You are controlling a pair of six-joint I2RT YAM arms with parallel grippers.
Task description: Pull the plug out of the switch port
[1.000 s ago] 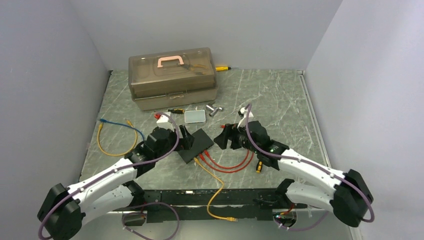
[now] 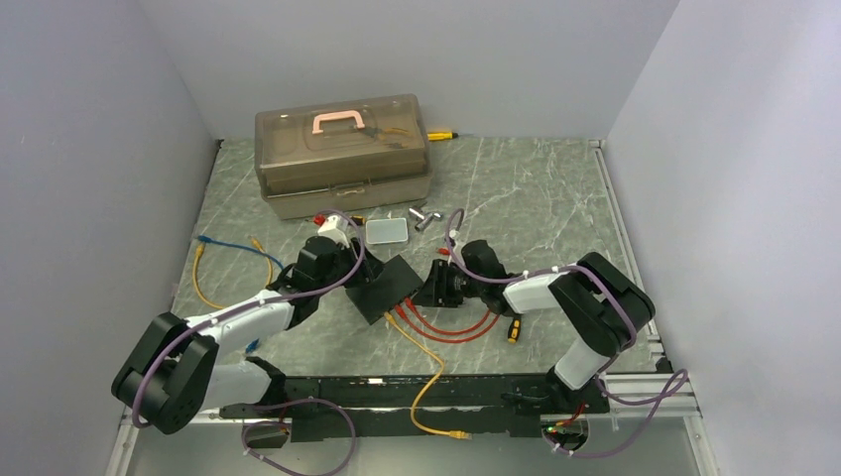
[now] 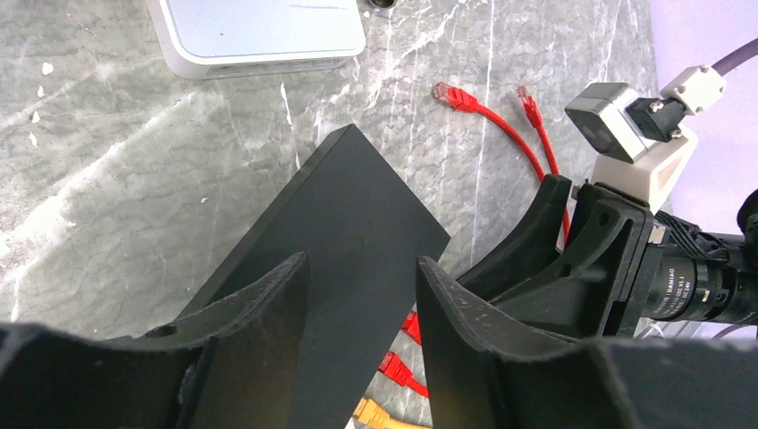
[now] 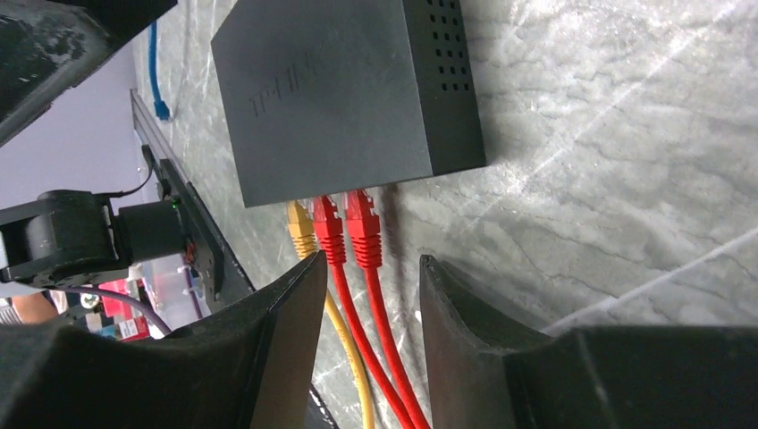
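Note:
The black switch lies flat and turned at an angle in the middle of the table. Along its lower right side two red plugs and one yellow plug sit in its ports, cables trailing off. My left gripper is part open over the switch, which shows between its fingers without being gripped. On the plug side, my right gripper is also part open; in its view the outer red plug lies beyond the gap between the fingertips, with nothing held. The ports' openings are hidden by the plugs.
A small white box and metal parts lie behind the switch, in front of the toolbox. Blue and yellow cables are at left, a screwdriver at right. Both grippers are close together.
My right gripper has moved left and toward the front, to the plug side of the switch. The left gripper has shifted slightly up over the switch. The switch and cables have stayed put.

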